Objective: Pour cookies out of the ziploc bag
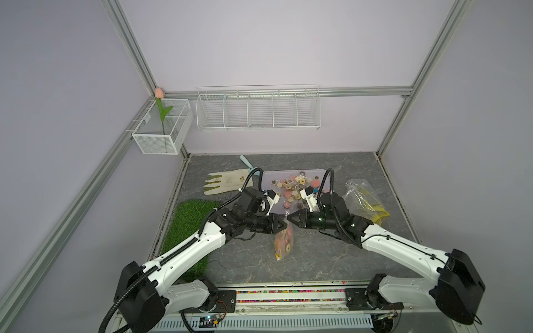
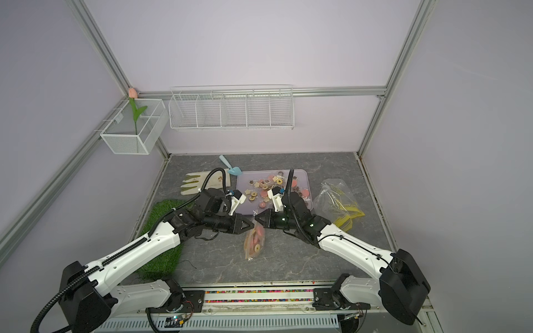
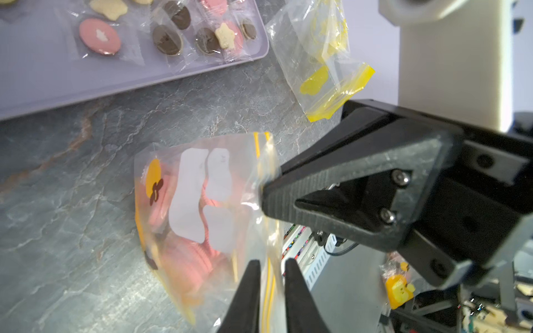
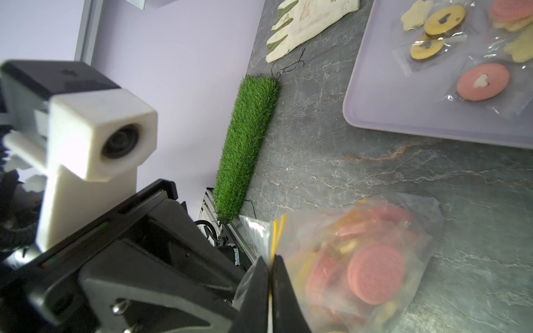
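Note:
A clear ziploc bag (image 3: 216,205) with yellow zip lines hangs between my two grippers, pink cookies (image 4: 377,272) inside its lower part. My right gripper is shut on the bag's zip edge, the thin film passing between its fingertips. On the other side, my left gripper stands part open, its fingertips a small gap apart with the bag's edge between them. From above, the tips of the left gripper (image 1: 283,223) and right gripper (image 1: 289,218) nearly meet over the bag (image 1: 283,244). Whether the bag's mouth is parted is hard to tell.
Behind the bag lies a lilac tray (image 2: 241,188) with several wrapped cookies. An empty clear bag with yellow trim (image 2: 338,205) rests at the right. Green turf (image 1: 191,227), a glove (image 1: 224,182) and a blue trowel (image 2: 233,169) lie left. The front counter is clear.

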